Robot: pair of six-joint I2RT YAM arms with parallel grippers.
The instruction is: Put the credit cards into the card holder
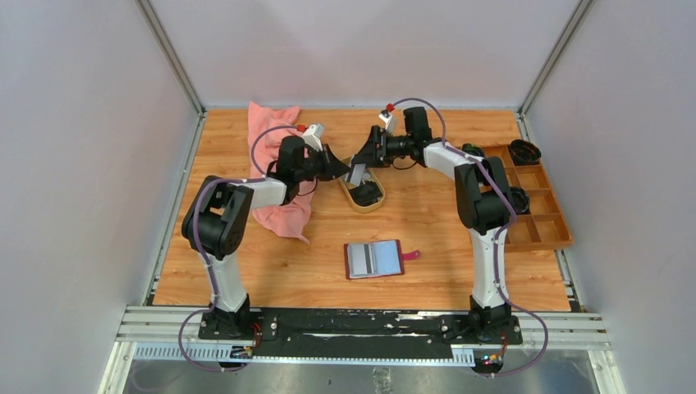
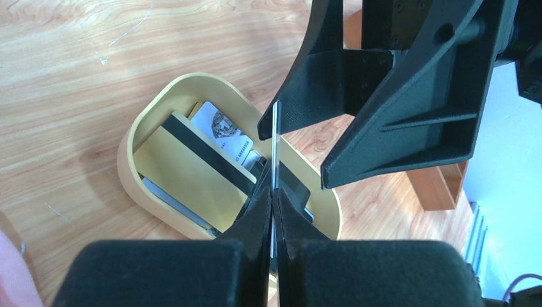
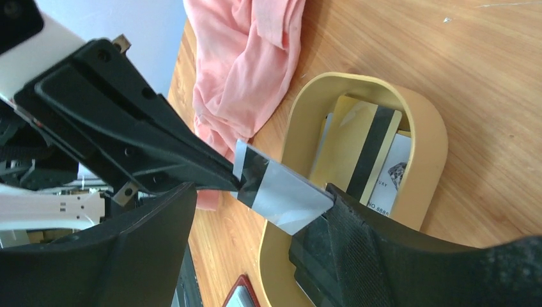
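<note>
A silver-grey card with a dark stripe [image 3: 287,195] hangs above the oval bin, held at its striped end by my left gripper [image 1: 345,169], which is shut on it. In the left wrist view this card [image 2: 275,144] shows edge-on, rising from between the shut fingers. My right gripper stands open by the card's other end. One of its fingers [image 2: 307,105] lies right beside the card; whether they touch I cannot tell. The open card holder [image 1: 374,259], dark red with cards showing on both sides, lies at the table's front middle.
Below both grippers, the beige bin [image 3: 429,147] holds a gold card [image 3: 345,137], a white card [image 3: 393,173] and black items. A pink cloth [image 1: 283,217] lies left, a wooden compartment tray [image 1: 538,232] right. Table around the holder is clear.
</note>
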